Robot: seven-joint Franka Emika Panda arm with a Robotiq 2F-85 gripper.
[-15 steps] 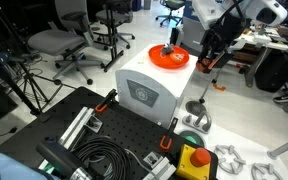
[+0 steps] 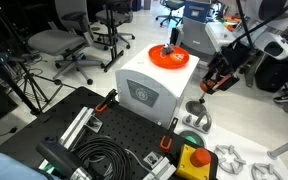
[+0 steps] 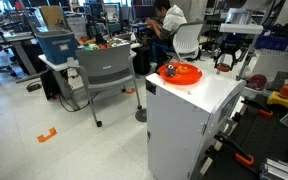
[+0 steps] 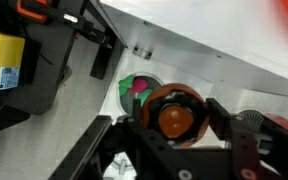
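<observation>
An orange-brown round object, like a small cup [image 4: 174,121], sits between the fingers of my gripper in the wrist view, and the fingers are shut on it. In exterior view 1 the gripper [image 2: 209,86] holds it in the air, off the right side of the white cabinet [image 2: 150,88]. Exterior view 2 shows the gripper [image 3: 222,67] beyond the cabinet's far edge. Under the held object, the wrist view shows part of a round container [image 4: 137,93] with green and pink bits inside. The object's underside is hidden.
A red-orange plate [image 2: 168,56] with small items lies on the cabinet top. A yellow box with a red button [image 2: 195,162] and a dark bench with coiled cable [image 2: 102,158] stand in front. Chairs fill the back; a person [image 3: 167,32] sits behind.
In exterior view 1, my gripper has moved down and slightly right, from near the cabinet top's height to lower beside it. The object stays in its grip.
</observation>
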